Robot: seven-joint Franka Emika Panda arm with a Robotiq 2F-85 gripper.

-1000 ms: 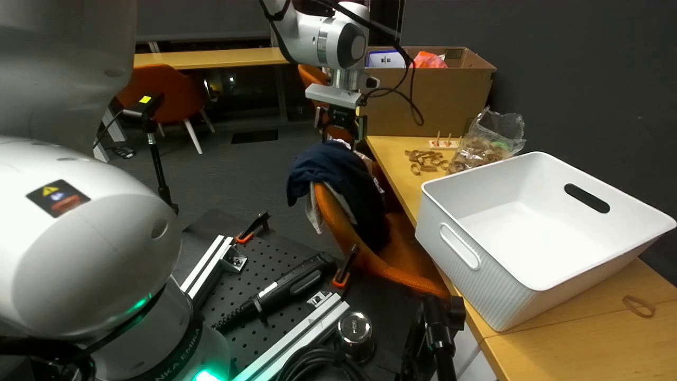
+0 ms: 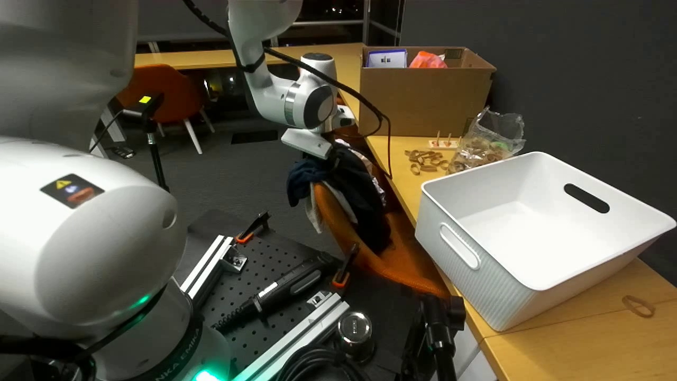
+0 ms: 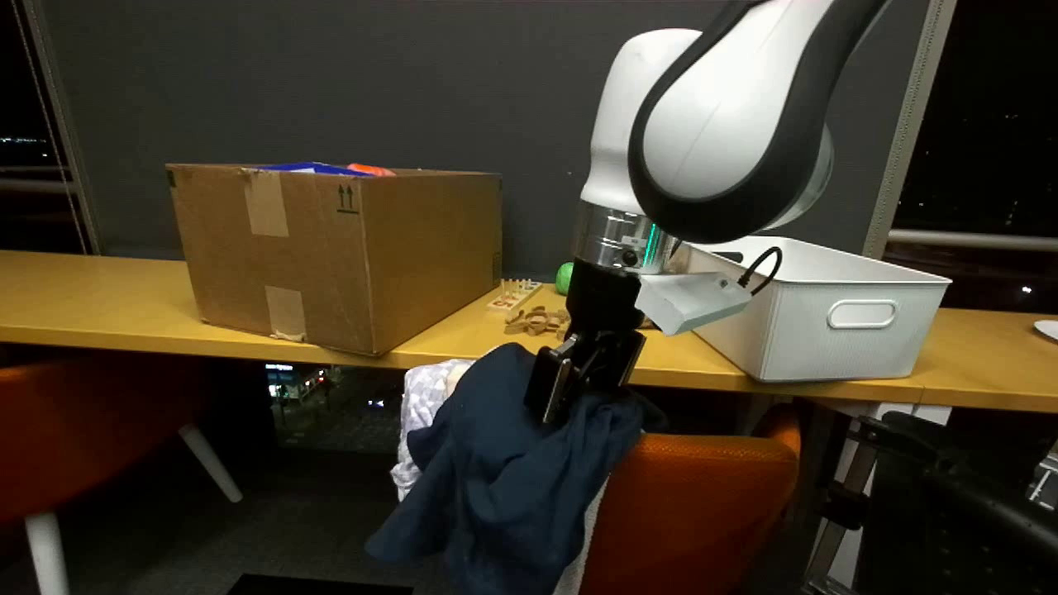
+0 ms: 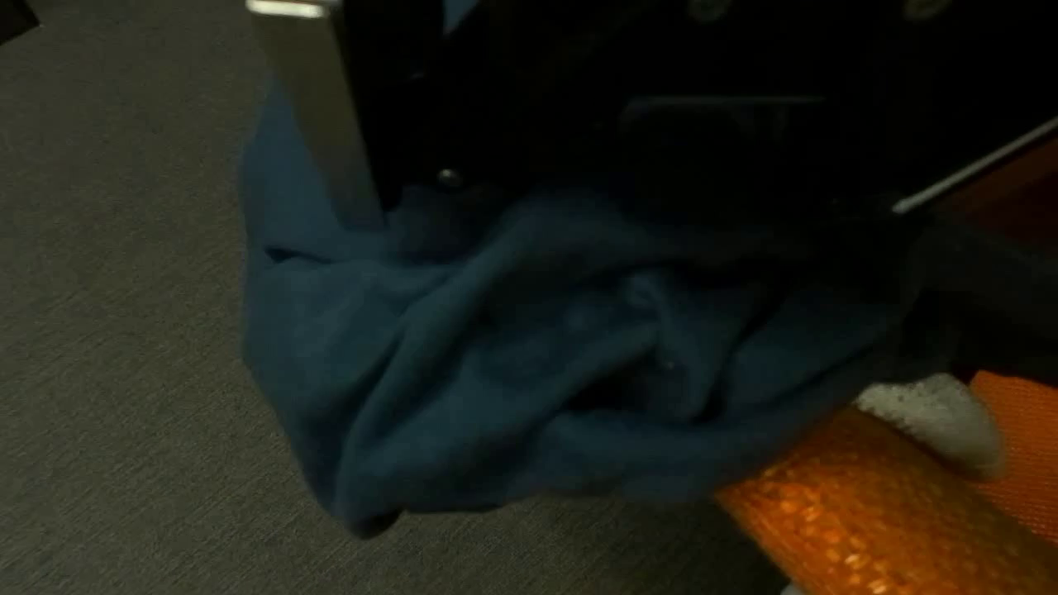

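A dark blue cloth (image 3: 516,466) hangs in folds over the back of an orange chair (image 3: 704,496). My gripper (image 3: 583,388) is down at the top of the cloth, its fingers apart and pointing into the folds. In the wrist view, one metal finger (image 4: 322,119) reaches down against the blue cloth (image 4: 466,377); the other finger is lost in dark shadow. Whether any fabric lies between the fingertips cannot be made out. In exterior view 1, the arm's wrist hides the gripper from above.
A large white bin (image 2: 482,254), empty, stands on the wooden table (image 2: 571,355). Farther back are a cardboard box (image 2: 422,98), a clear plastic bag (image 2: 488,143) and several brown rings (image 2: 426,161). White patterned cloth (image 3: 424,421) also hangs on the chair.
The arm has come down and to the left in exterior view 1, from above the chair onto the cloth. The bin and table objects stay where they were.
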